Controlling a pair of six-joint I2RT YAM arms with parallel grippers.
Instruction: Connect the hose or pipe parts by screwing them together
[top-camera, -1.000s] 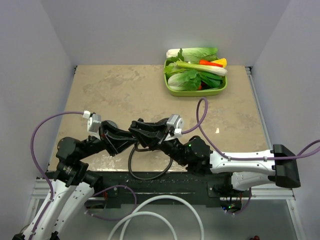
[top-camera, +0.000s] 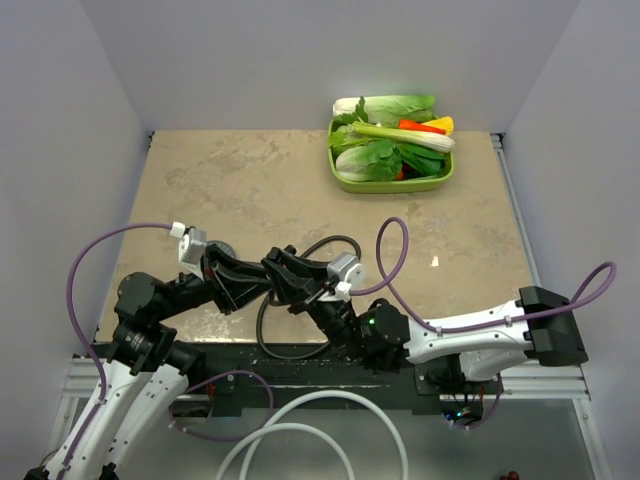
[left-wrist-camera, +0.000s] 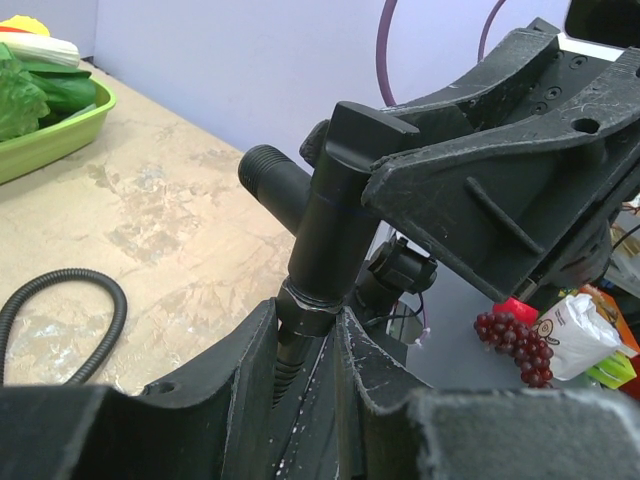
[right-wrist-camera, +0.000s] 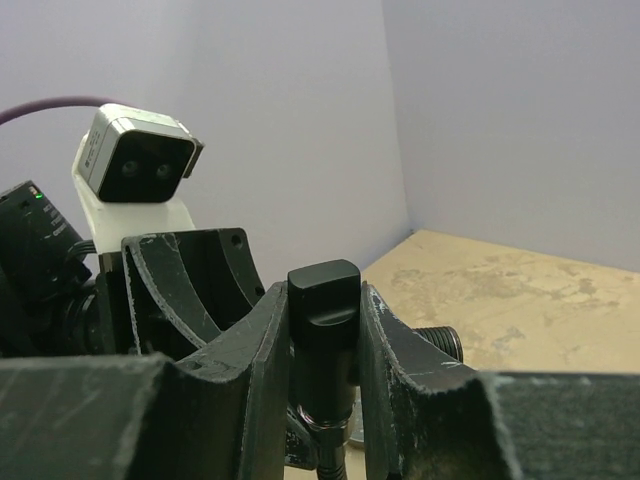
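A black corrugated hose (top-camera: 318, 348) loops on the beige counter beneath both arms. Raised over it is a black plastic tube fitting (left-wrist-camera: 332, 215) with a threaded side port. In the left wrist view my left gripper is closed on the lower neck of this fitting, where the ribbed hose runs down. My right gripper is closed on the fitting's upper part, which stands upright between its fingers, as the right wrist view shows. The two grippers meet near the middle in the top view, and they partly hide the connection.
A green basket of vegetables (top-camera: 362, 182) stands at the back right. Pale walls (top-camera: 90, 150) flank the counter. The back left of the counter is clear. White hose coils (top-camera: 370, 405) lie below the front edge, and grapes (left-wrist-camera: 515, 345) show beyond it.
The right arm and its purple cable have shifted somewhat toward the front and left, turning about the joined grippers. The left arm looks nearly unchanged.
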